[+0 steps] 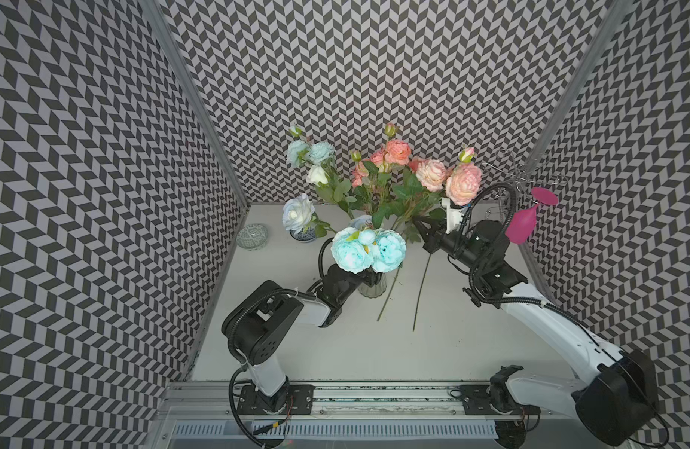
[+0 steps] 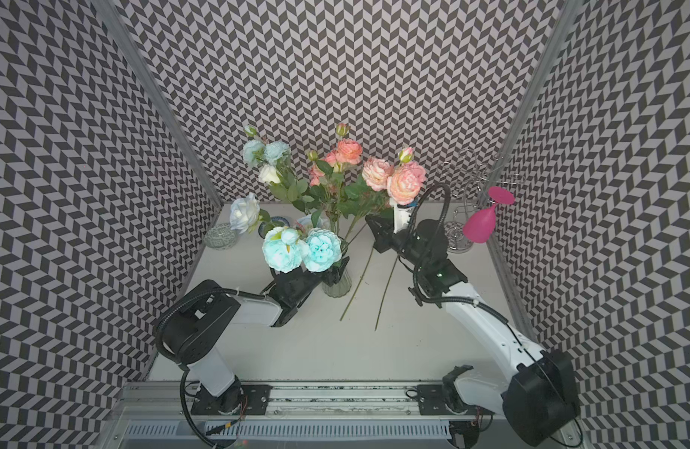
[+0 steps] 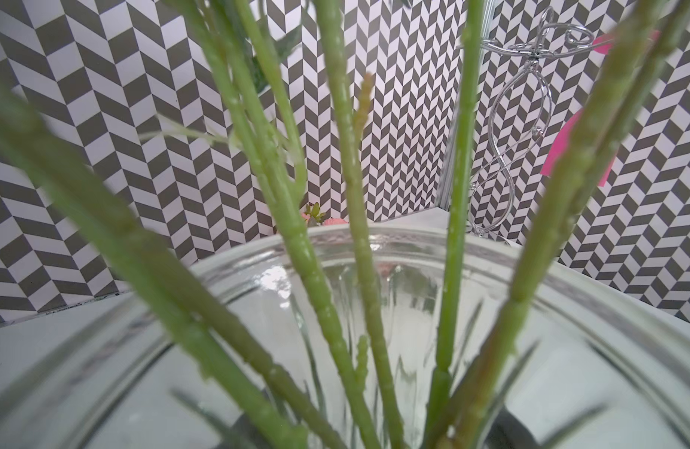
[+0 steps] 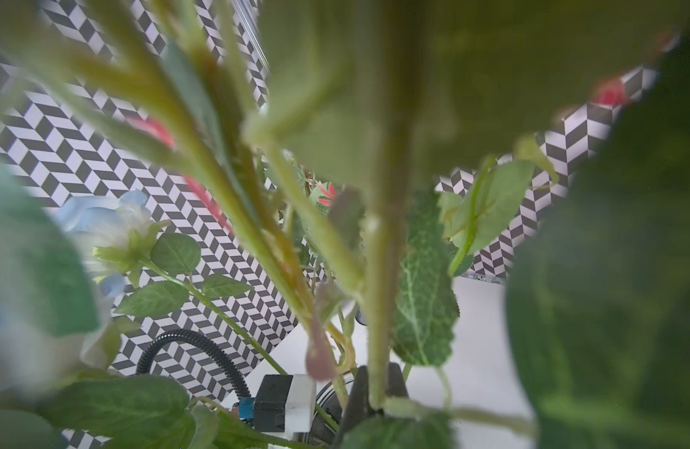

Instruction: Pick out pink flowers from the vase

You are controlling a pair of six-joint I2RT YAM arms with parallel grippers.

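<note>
My left gripper (image 1: 366, 277) is shut on the clear glass vase (image 1: 372, 287), its fingers partly hidden by pale blue flowers (image 1: 369, 248). In the left wrist view several green stems (image 3: 365, 284) rise from inside the glass rim (image 3: 405, 238). Pale pink roses (image 1: 463, 184) lean out to the right, above my right gripper (image 1: 422, 226). That gripper is shut; in the right wrist view a thin stem (image 4: 378, 314) runs down to its dark finger (image 4: 393, 381). Coral-pink roses (image 1: 396, 152) appear farther back; leaves hide which stems belong to them.
Two bare stem ends (image 1: 420, 299) lie on the table right of the vase. White and pale blue roses (image 1: 297, 213) lean left near a small patterned bowl (image 1: 303, 235). A glass dish (image 1: 252, 236) stands far left, a pink wine glass hangs upside down on a wire rack on the right. The front table is clear.
</note>
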